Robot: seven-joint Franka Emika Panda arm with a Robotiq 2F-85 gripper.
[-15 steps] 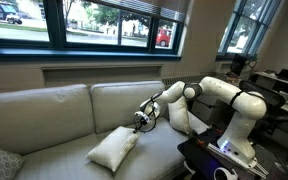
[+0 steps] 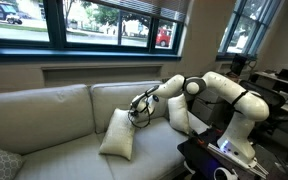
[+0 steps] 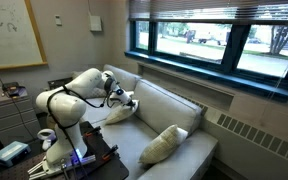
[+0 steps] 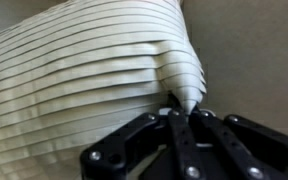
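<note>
A cream pleated pillow (image 2: 118, 135) stands steeply tilted on the sofa seat, close to the backrest, in exterior view 1. My gripper (image 2: 138, 117) is at its upper right corner. In the wrist view the ribbed pillow (image 4: 89, 75) fills the left and middle, and its corner runs down between the fingers of my gripper, which is shut on it. From exterior view 2 the same pillow (image 3: 118, 115) is partly behind the arm, with the gripper (image 3: 133, 104) near its top.
Another light pillow (image 2: 177, 112) leans at the sofa's right end, beside the arm. A grey patterned pillow (image 2: 0, 162) lies at the far left. The sofa seat (image 2: 69, 160) between is clear. A dark table (image 2: 206, 160) stands by the robot base.
The pillow has tipped from lying slanted on the seat to a steeper, more upright stance. My gripper has moved slightly left and up with its corner.
</note>
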